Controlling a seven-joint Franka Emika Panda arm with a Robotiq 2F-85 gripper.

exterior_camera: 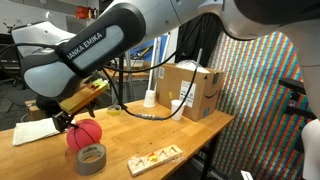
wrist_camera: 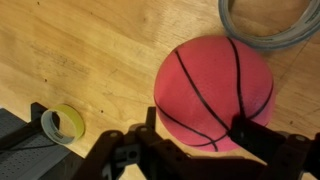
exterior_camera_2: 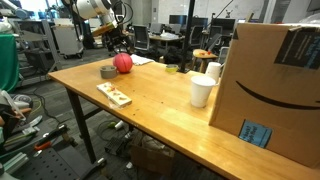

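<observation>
A red ball with black seam lines point(wrist_camera: 212, 80) rests on the wooden table, and the dark tape roll point(exterior_camera: 92, 158) lies close beside it. My gripper reaches over one side of the ball in the wrist view. Its two dark fingers point(wrist_camera: 150, 122) stand apart, with part of the red surface showing between them. Whether either finger touches the ball cannot be told. From the side, the gripper point(exterior_camera: 66, 120) is at the upper left of the ball point(exterior_camera: 84, 136), low over the table.
A pale board with small pieces point(exterior_camera_2: 114, 95) lies near the table's front edge. A white cup point(exterior_camera_2: 201, 92) and a large cardboard box point(exterior_camera_2: 270, 90) stand toward the other end. A yellow tape roll point(wrist_camera: 62, 122) shows at the wrist view's left. Mid-table is mostly clear.
</observation>
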